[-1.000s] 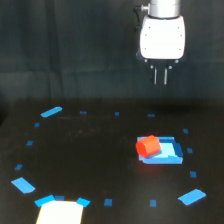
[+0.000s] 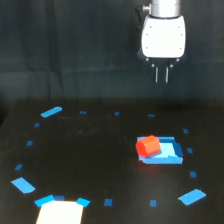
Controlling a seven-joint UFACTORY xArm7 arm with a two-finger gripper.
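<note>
A red block rests in a small blue tray right of the middle of the dark table. It sits tilted at the tray's left side and seems to overlap the rim there; the tray's right part looks empty. High above and behind the tray hangs my gripper, under a white hand. Its two thin fingers point down with a gap between them, and nothing shows in that gap.
Blue tape strips lie at the table's left, front left and front right, with small blue marks scattered around. A pale object is cut off by the bottom edge. The middle-left of the table is clear.
The gripper hangs very slightly higher than before. The red block and the tray have stayed where they were.
</note>
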